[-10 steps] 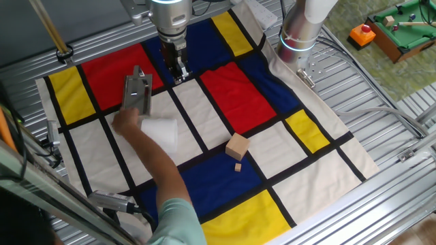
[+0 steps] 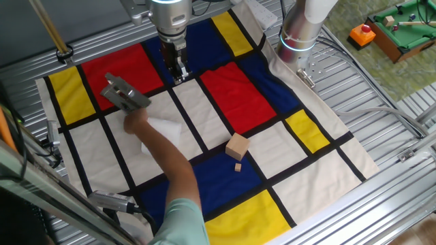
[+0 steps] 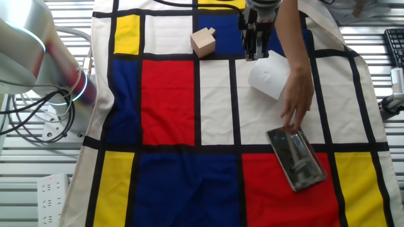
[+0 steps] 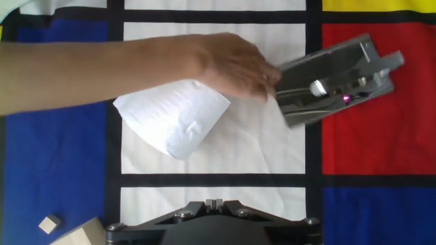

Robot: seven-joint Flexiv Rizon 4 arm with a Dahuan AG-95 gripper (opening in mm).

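Note:
In the wrist view my gripper is at the bottom edge with its fingertips together and nothing visible between them. It also shows in exterior view 1, where the gripper (image 2: pixel 180 78) hangs over the cloth near the blue and white patches. A person's hand (image 4: pixel 235 68) grasps one end of a flat, shiny metal holder (image 4: pixel 340 78), tilted over the red and white patches. Below the forearm lies a white paper roll (image 4: pixel 176 119), partly covered by the arm and apart from my gripper.
A larger wooden block (image 2: pixel 238 145) and a tiny wooden cube (image 2: pixel 238 167) sit close together near a blue patch. The person's arm (image 2: pixel 170 160) crosses the cloth from the front. Red patch (image 3: pixel 168 101) and blue patch (image 3: pixel 186 186) are bare.
The hand has swung the metal holder counterclockwise in exterior view 1, its far end going left. The white roll has turned slightly. My gripper has stayed in place.

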